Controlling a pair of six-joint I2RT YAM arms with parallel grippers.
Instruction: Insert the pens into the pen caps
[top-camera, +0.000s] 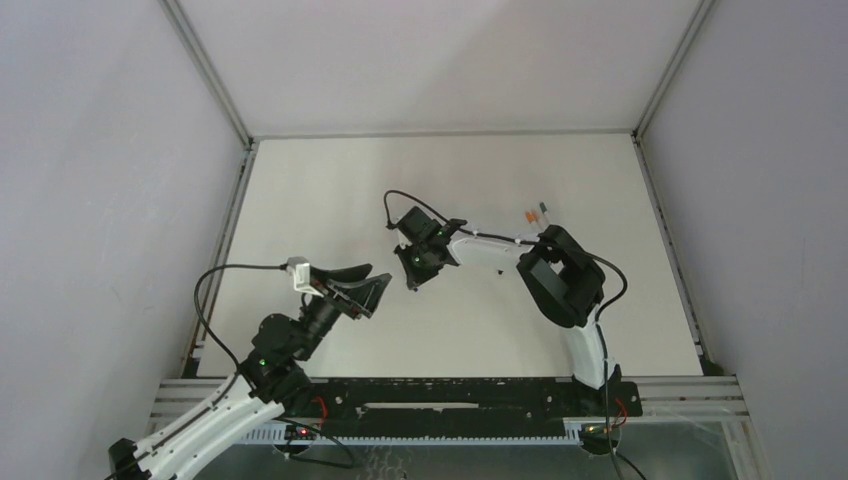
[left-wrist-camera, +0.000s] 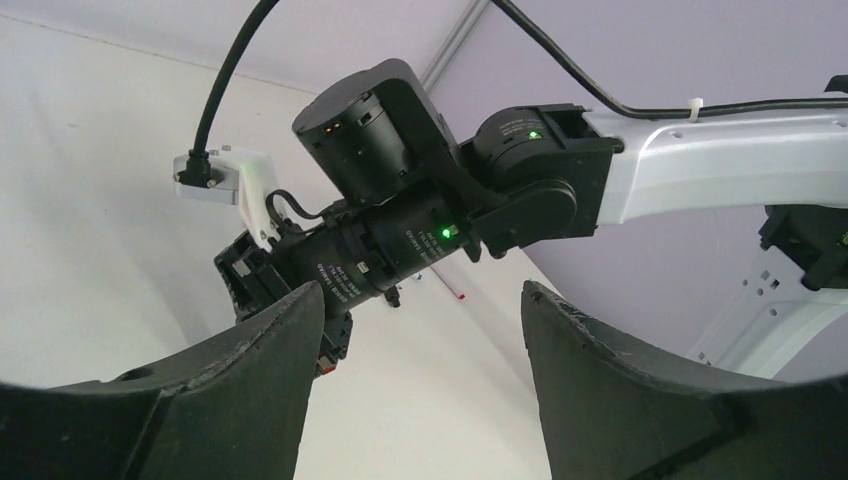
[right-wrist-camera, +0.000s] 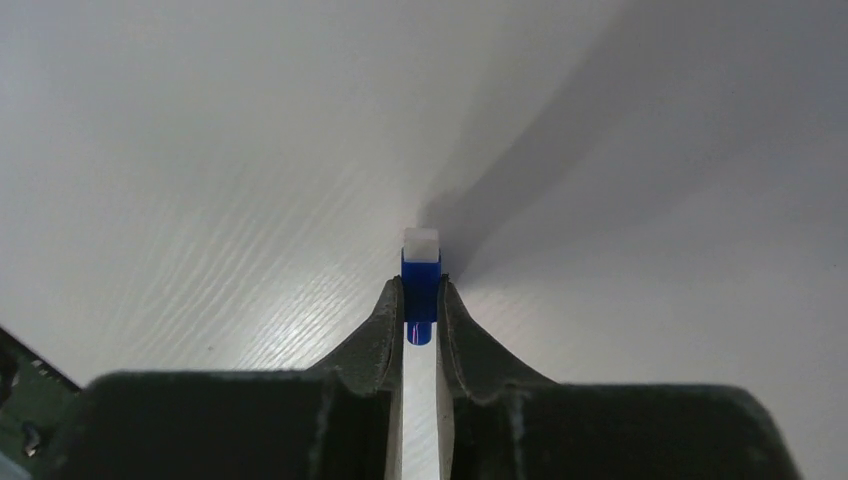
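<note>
My right gripper (top-camera: 413, 285) is low over the middle of the table, reaching in from the right. In the right wrist view its fingertips (right-wrist-camera: 394, 305) are on either side of a blue pen cap (right-wrist-camera: 421, 280) with a pale end. My left gripper (top-camera: 368, 300) hangs at the lower left, fingers apart and empty, facing the right arm. Pens (top-camera: 540, 215) with orange and dark ends lie at the back right. Other pens beneath the right arm are mostly hidden; a red-tipped pen (left-wrist-camera: 450, 285) shows in the left wrist view.
The white table (top-camera: 300, 190) is clear at the left and back left. The right arm stretches across its right half. Side walls and a back wall border the table.
</note>
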